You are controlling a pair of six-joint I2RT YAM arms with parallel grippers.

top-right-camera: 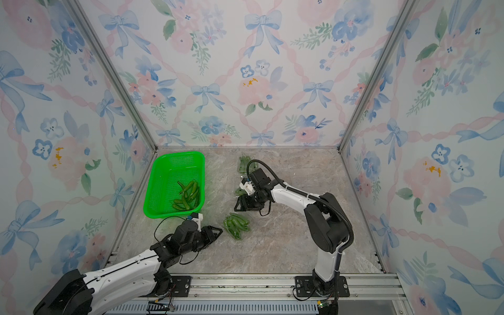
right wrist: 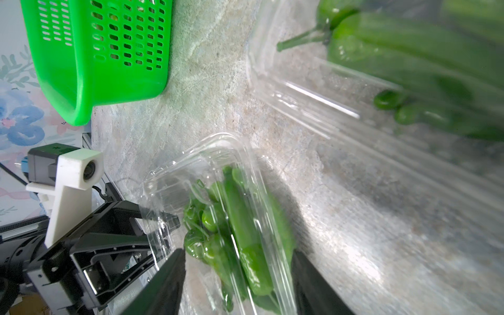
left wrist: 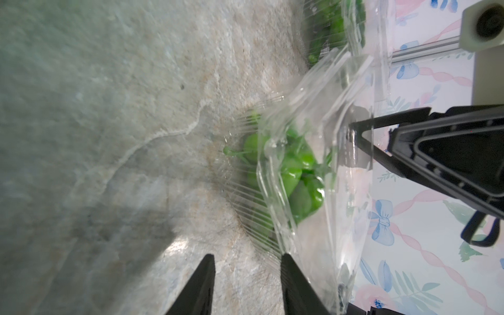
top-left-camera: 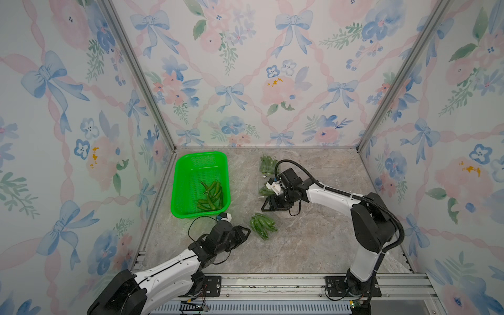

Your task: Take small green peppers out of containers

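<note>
A clear plastic container of green peppers (top-left-camera: 263, 225) sits on the table between the two arms, its transparent lid raised in the left wrist view. My left gripper (top-left-camera: 248, 232) is at its left side, the fingers (left wrist: 201, 286) apart with nothing visible between them. Over the container's far right part hangs my right gripper (top-left-camera: 264, 203); in the right wrist view its fingers (right wrist: 165, 286) are spread, with the container (right wrist: 231, 231) and its peppers showing beyond and between them. Whether either gripper touches the plastic I cannot tell.
A green basket (top-left-camera: 181, 178) holding loose green peppers (top-left-camera: 212, 196) stands at the left. Two more clear containers of peppers lie behind, one (top-left-camera: 268, 163) at the back and one (top-left-camera: 266, 191) partly hidden by the right arm. The table's right side is clear.
</note>
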